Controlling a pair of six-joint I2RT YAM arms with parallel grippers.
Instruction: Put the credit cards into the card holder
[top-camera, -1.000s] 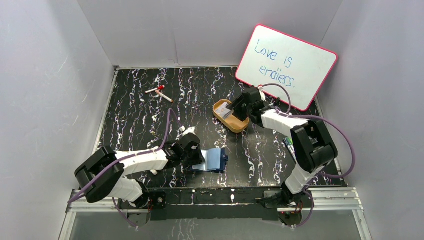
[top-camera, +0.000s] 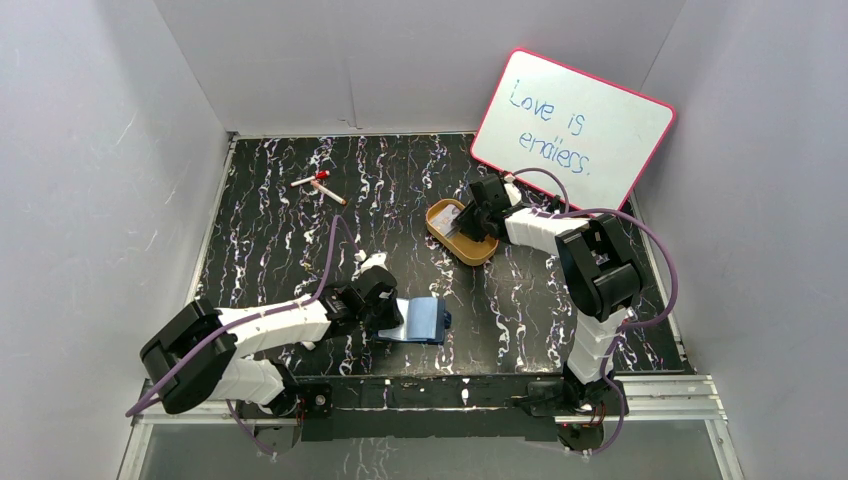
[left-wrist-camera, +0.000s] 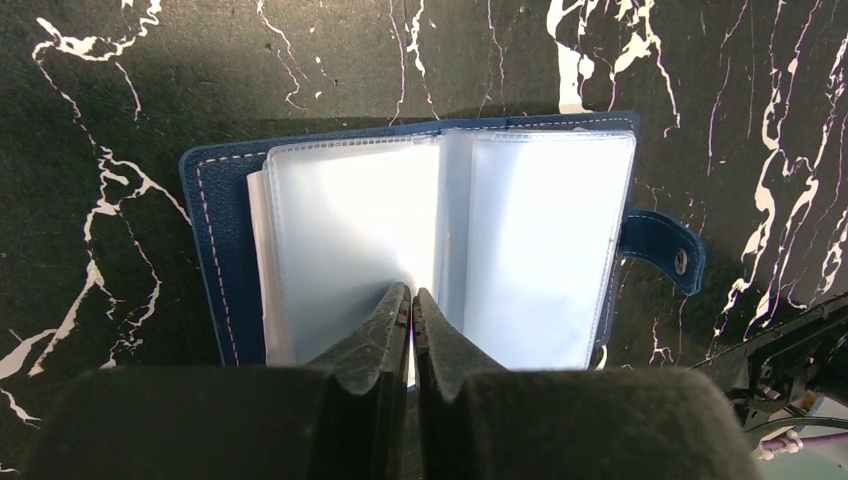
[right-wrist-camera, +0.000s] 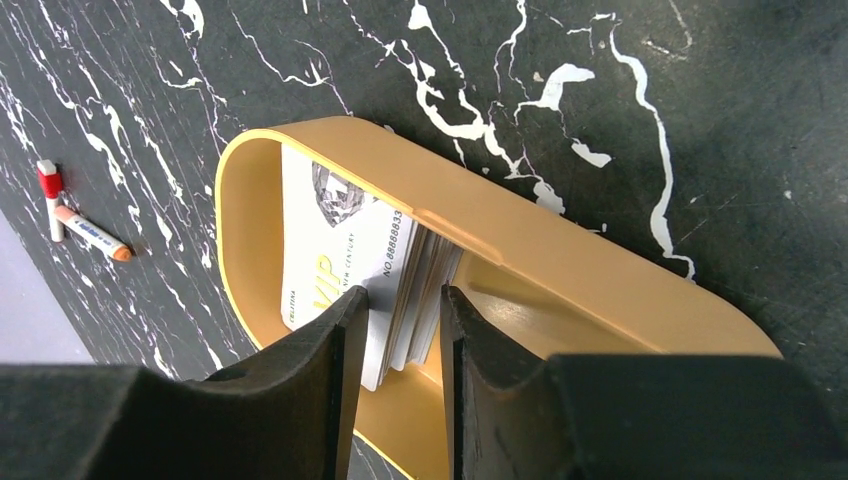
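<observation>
Blue card holder (left-wrist-camera: 225, 260) lies open on the table, clear sleeves (left-wrist-camera: 540, 230) facing up and its snap strap (left-wrist-camera: 668, 245) out to the right. My left gripper is shut over the lower part of the left sleeve, near the fold, with nothing seen between its fingers. In the tan box (right-wrist-camera: 590, 280) a stack of white credit cards (right-wrist-camera: 345, 250) leans at one end. My right gripper is at the box, fingers part open, one finger on each side of the card edges as seen from the wrist. Whether either finger touches a card, I cannot tell.
A whiteboard (top-camera: 575, 125) with handwriting leans at the back right, behind the right arm. Two markers (top-camera: 327, 191) lie at the back left. Between box and holder the marbled tabletop is bare.
My right gripper has moved left and a little down over the cards in the box. The left gripper and the holder have shifted slightly left.
</observation>
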